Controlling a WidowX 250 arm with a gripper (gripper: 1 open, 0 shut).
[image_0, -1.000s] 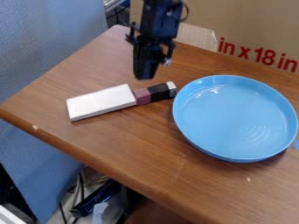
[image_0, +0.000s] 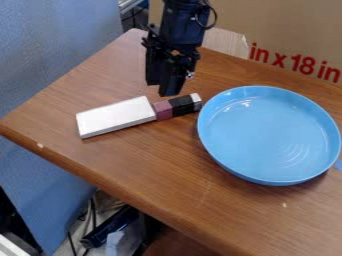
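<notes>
My dark gripper (image_0: 167, 75) hangs above the wooden table at the upper middle, just behind a long bar with a white body (image_0: 115, 117) and a maroon and black end (image_0: 177, 106). Whether its fingers are open or shut is hard to tell. A blue plate (image_0: 267, 135) lies to the right of the bar.
A cardboard box (image_0: 281, 30) with red lettering stands behind the table. The table's left edge (image_0: 27, 140) drops to a floor area with cables and clutter. Bare wood (image_0: 160, 190) is in front of the bar.
My gripper has come down slightly toward the table since about a second ago. The bar and plate have not moved.
</notes>
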